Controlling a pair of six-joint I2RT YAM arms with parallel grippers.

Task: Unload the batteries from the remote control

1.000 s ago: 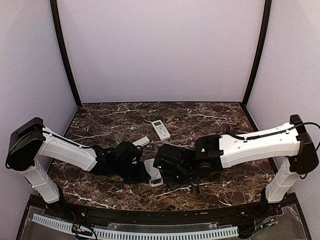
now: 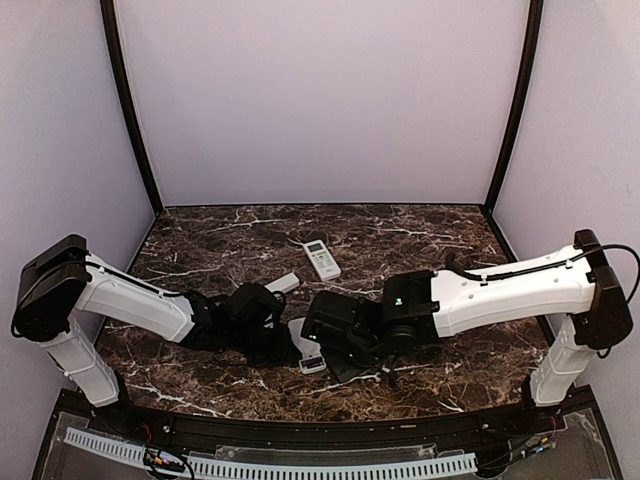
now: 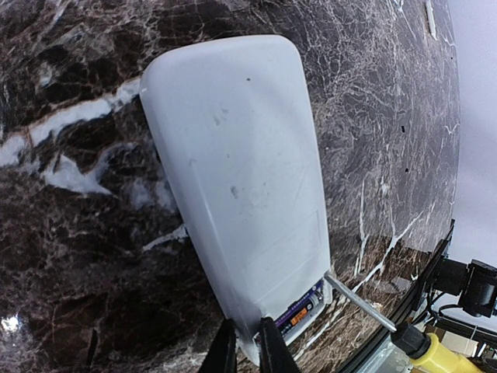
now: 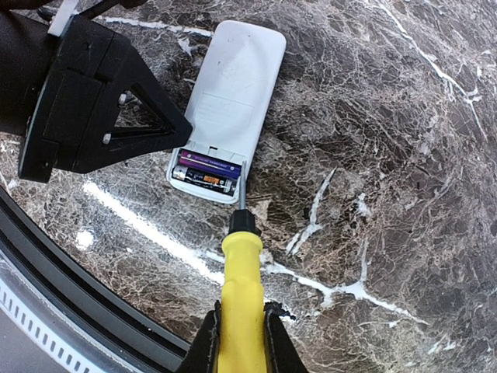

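The white remote (image 3: 233,155) lies back up with its battery compartment open; inside are a purple battery (image 4: 208,162) and a dark battery (image 4: 203,181). My left gripper is shut on the remote's end beside the compartment. My right gripper is shut on a yellow-handled screwdriver (image 4: 242,272), whose metal shaft reaches into the right end of the compartment, by the batteries. In the top view the remote shows between both arms.
A second remote (image 2: 321,260) lies face up at the back middle, and a white piece (image 2: 282,283) lies just behind my left arm. The back, apart from the second remote, and right of the marble table are clear.
My right arm has shifted very slightly in the top view. The left arm and the remote look unmoved.
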